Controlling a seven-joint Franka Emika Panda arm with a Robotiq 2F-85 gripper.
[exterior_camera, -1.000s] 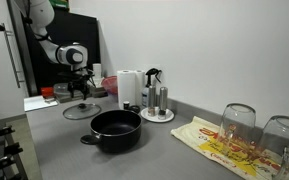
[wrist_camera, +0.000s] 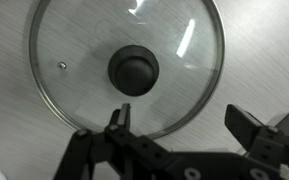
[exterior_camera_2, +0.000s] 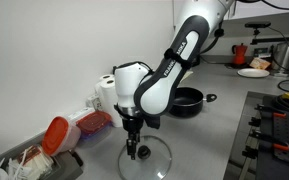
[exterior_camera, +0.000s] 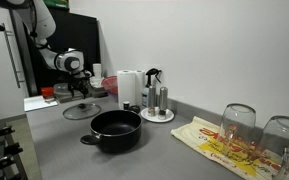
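A glass lid point(exterior_camera_2: 162, 163) with a metal rim and a black knob point(wrist_camera: 134, 72) lies flat on the table. Away from it, in exterior view 1, stands the black pan point(exterior_camera: 116, 131), uncovered. My gripper is above the lid, its fingers apart and nothing between them. In the wrist view the knob shows beyond the fingertips, off to the left of the middle of the gap. Exterior view 2 has the fingers close to the knob; their exact height over it is hard to judge.
Behind the pan are a paper towel roll point(exterior_camera: 130, 88) and a white plate point(exterior_camera: 157, 115) with bottles and grinders. Upturned glasses point(exterior_camera: 237, 124) and a printed cloth point(exterior_camera: 216, 143) are at the right. Grey table in front of the pan is clear.
The arm has shifted slightly over the lid area and sits a little lower than one second ago. Lid and pan have stayed in place.
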